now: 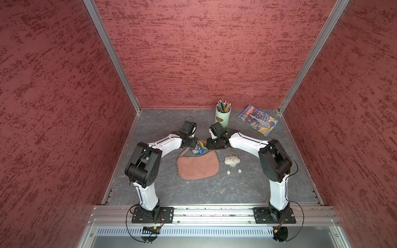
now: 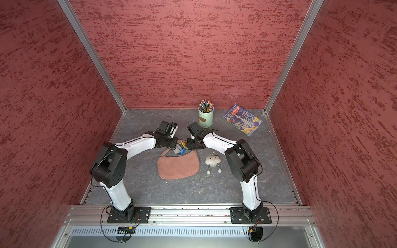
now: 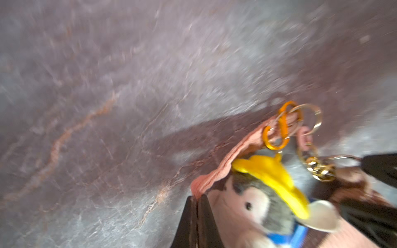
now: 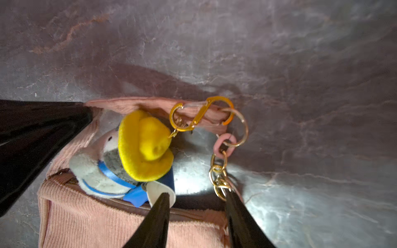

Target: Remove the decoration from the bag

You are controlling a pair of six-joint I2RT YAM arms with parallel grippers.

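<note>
The pink corduroy bag (image 1: pixel 197 167) lies mid-table, its strap (image 4: pixel 136 103) arching behind the opening. My left gripper is shut on that strap at its bend. A plush animal in a yellow hat (image 4: pixel 144 146) rests within the strap loop, joined to a gold S-shaped clip (image 4: pixel 201 115) around the strap. From the clip hang a ring, a pink link and a gold chain (image 4: pixel 219 173). My right gripper stands open over the bag's right side; the chain's lower end is near its right finger, and nothing is visibly clamped.
A white cloud plush (image 1: pixel 232 160) with dangling balls lies right of the bag, under the right forearm's side. A pencil cup (image 1: pixel 222 117) stands behind, with a magazine (image 1: pixel 257 119) at the back right. Bare table lies in front of the bag.
</note>
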